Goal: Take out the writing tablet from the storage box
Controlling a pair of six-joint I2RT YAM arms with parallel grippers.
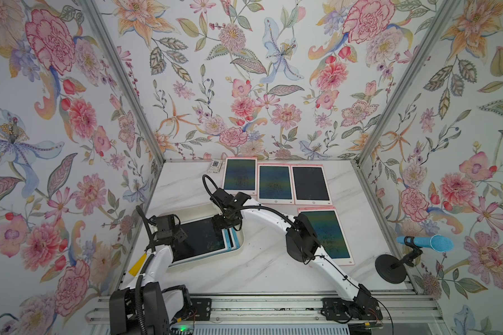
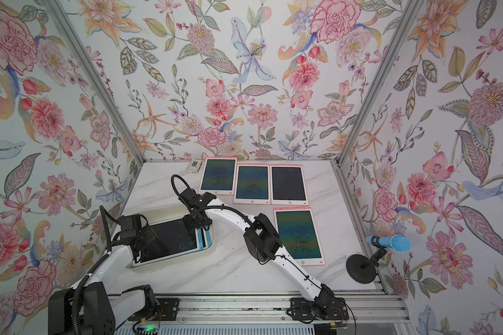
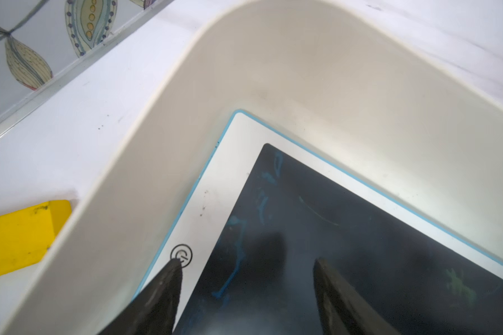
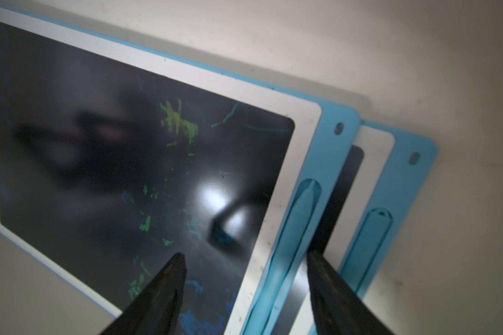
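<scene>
A cream storage box (image 1: 194, 211) stands at the front left of the table. Inside it lies a blue-edged writing tablet (image 4: 151, 139) with a dark screen, on top of a second blue tablet (image 4: 399, 162) whose pen end sticks out to the right. Over the top tablet's left end, near its power button, my left gripper hangs with its fingers apart and nothing between them. My right gripper is over the pen end, fingers also apart; whether they touch the tablet cannot be made out.
Several pink-framed tablets (image 1: 276, 183) lie at the back and right. A yellow block (image 3: 22, 237) is left of the box. At the far right stands a blue microphone on a dark stand (image 1: 440, 243). Bare table shows in front of the box.
</scene>
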